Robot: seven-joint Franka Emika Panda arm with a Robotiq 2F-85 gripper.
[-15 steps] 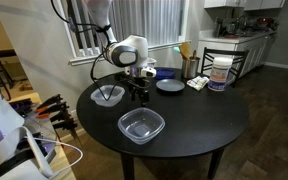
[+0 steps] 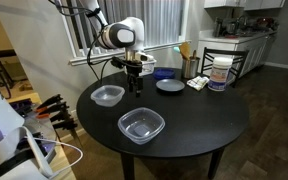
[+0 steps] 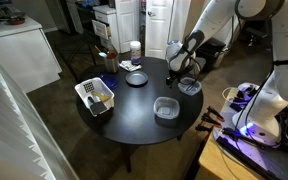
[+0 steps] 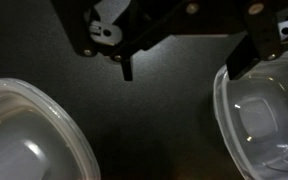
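Observation:
My gripper [image 2: 131,80] hangs above the round dark table, fingers apart, with nothing between its fingers. One clear plastic container [image 2: 141,125] sits near the table's front edge. A second clear container [image 2: 108,95] is on the left side, by the arm. In the wrist view, one clear container [image 4: 29,140] shows at the lower left and another [image 4: 264,115] at the right. Bare dark tabletop lies between them, below the open fingers [image 4: 127,68]. Both containers look empty.
A grey plate [image 2: 170,86], a blue bowl [image 2: 164,73], a utensil holder [image 2: 191,68] and a white tub with a label [image 2: 220,72] stand toward the back. A white basket [image 3: 95,96] holds several items. The table's right side is clear.
The arm and gripper have risen a little and shifted slightly left in exterior view 1. Both containers look unmoved.

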